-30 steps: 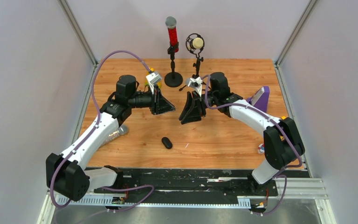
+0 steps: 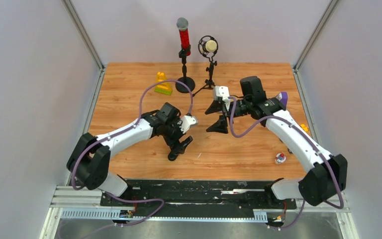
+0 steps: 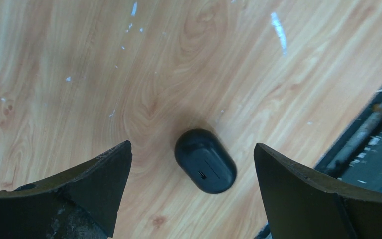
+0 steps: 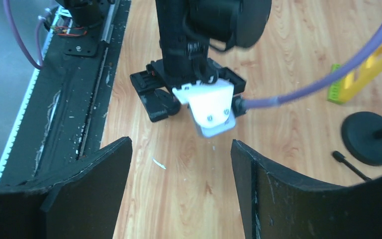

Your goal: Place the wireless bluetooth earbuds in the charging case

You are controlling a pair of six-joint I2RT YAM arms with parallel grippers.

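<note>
A rounded black charging case (image 3: 205, 161) lies on the table in the left wrist view, its lid closed as far as I can see. My left gripper is directly above it, open, with one finger to each side of the case and clear of it. From above, part of the case (image 2: 172, 156) shows by the left fingertips. Over the middle of the table my right gripper (image 2: 213, 118) hangs open; nothing is between its fingers. I see no earbuds in any view.
Microphone stands (image 2: 183, 84) rise at the back, beside a yellow-green object (image 2: 163, 85). A purple object (image 2: 282, 98) is at the right, partly behind the right arm, and a small round item (image 2: 280, 158) lies near the right front. Front centre is free.
The left arm has swung forward and down over the case, which it now partly hides. My right gripper has opened wider and drawn back to the right. Earlier the case shifted slightly and turned.
</note>
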